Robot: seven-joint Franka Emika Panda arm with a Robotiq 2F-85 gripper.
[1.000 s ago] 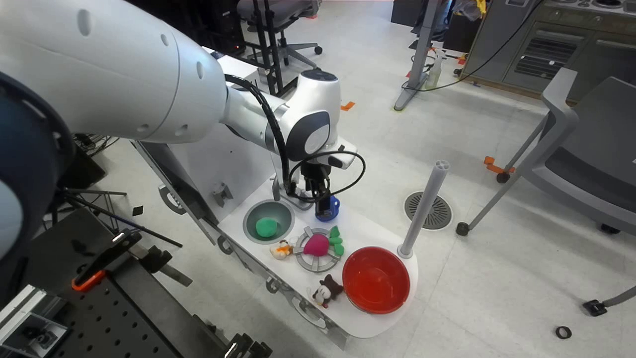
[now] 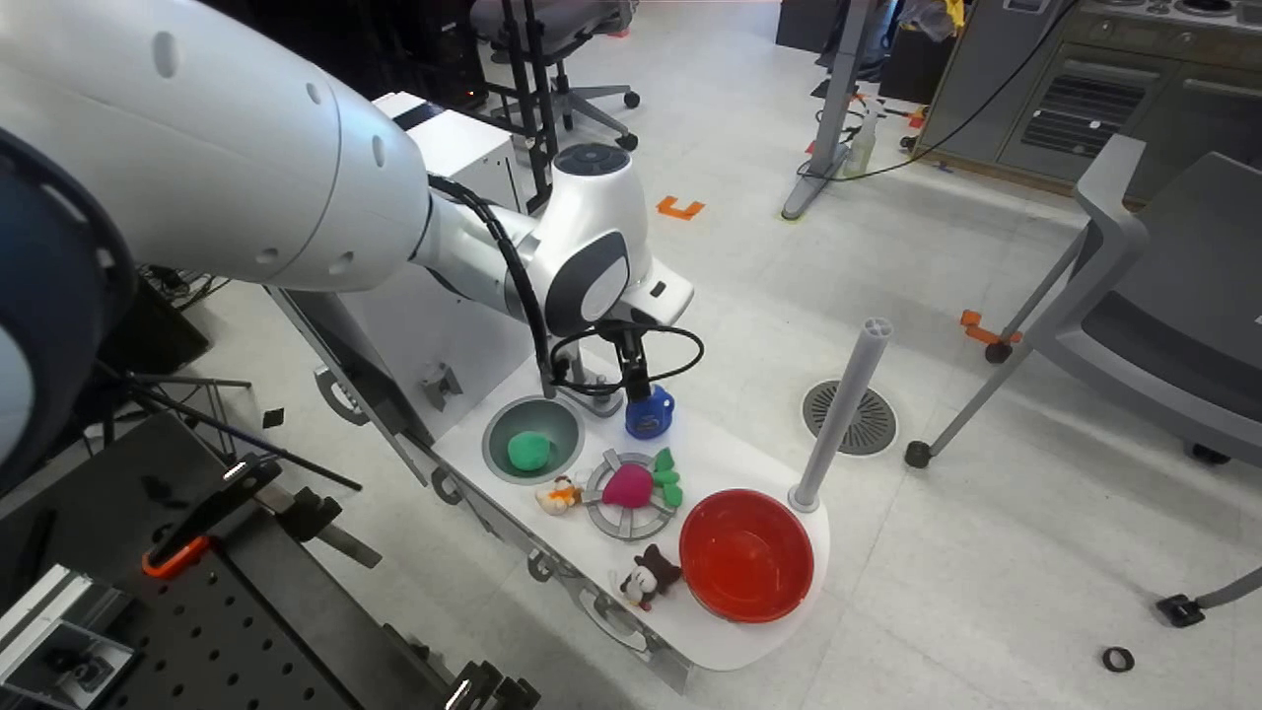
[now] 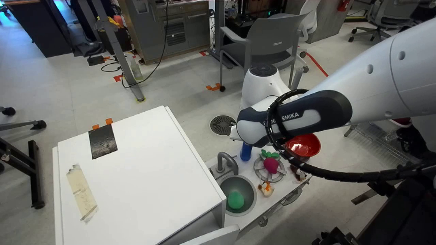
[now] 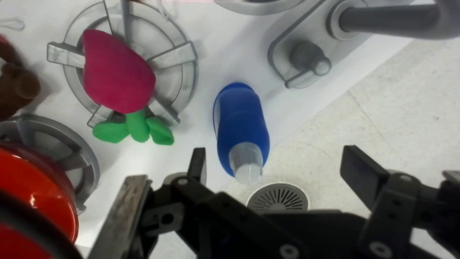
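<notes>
A blue bottle [image 4: 242, 125] with a pale cap stands on the white counter, its cap tilted toward the lower edge in the wrist view. My gripper is open, and nothing is between its fingers. The bottle's cap lies a little beyond the fingertips, nearer the left one. In exterior view 1, the gripper [image 2: 639, 389] hangs just over the blue bottle [image 2: 651, 414] and hides part of it. Exterior view 2 shows the bottle [image 3: 246, 151] partly, with the arm covering the fingers.
A magenta plush [image 2: 628, 485] with green leaves lies on a burner beside the bottle. The faucet [image 3: 227, 161] rises by the sink, which holds a green object [image 2: 528, 450]. A red bowl [image 2: 747, 556], a grey post [image 2: 841, 414] and small plush toys [image 2: 648, 578] occupy the rest.
In exterior view 1 my arm and gripper have shifted left, toward the white cabinet. More of the blue bottle shows now; the counter objects look unmoved.
</notes>
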